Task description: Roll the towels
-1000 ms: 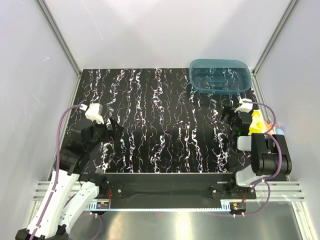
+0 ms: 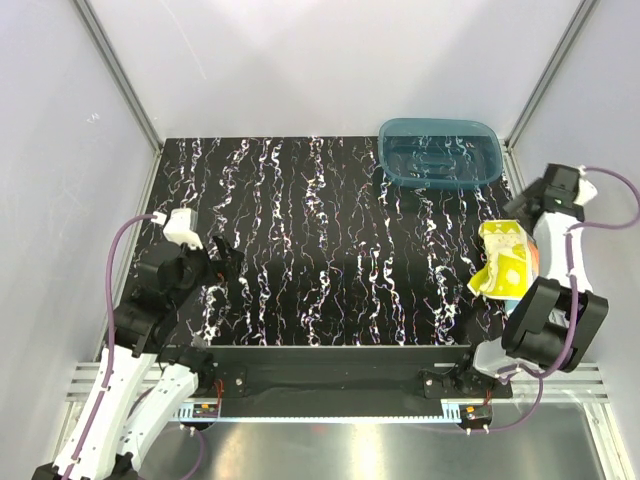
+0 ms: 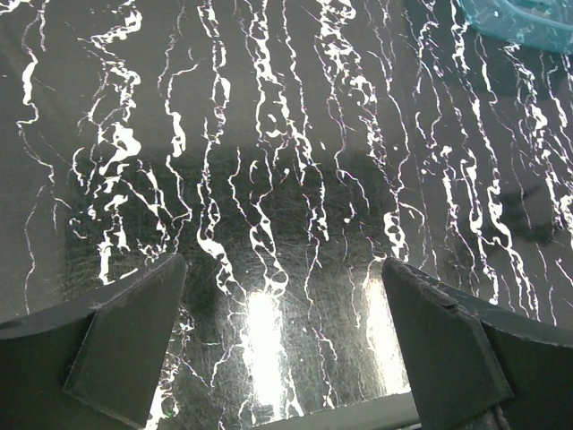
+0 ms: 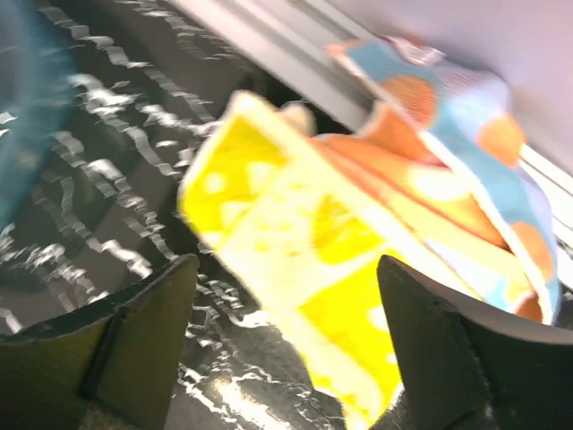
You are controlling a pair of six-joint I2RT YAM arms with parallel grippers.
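Note:
A crumpled pile of towels lies at the table's right edge: a yellow one (image 2: pixel 500 260) on top, with a blue-and-orange patterned one (image 4: pixel 448 125) beside it. My right gripper (image 2: pixel 522 208), blurred by motion, hangs over the pile's back end; in its wrist view the fingers (image 4: pixel 125 349) are apart, the yellow towel below and between them, with no visible grip on it. My left gripper (image 2: pixel 225 262) stands open over the left side of the table, with only bare surface beneath it.
A teal plastic bin (image 2: pixel 440 185) stands at the back right. The middle and left of the black marbled table (image 2: pixel 320 250) are clear. White walls enclose the back and sides, close to the pile on the right.
My left arm rose slightly.

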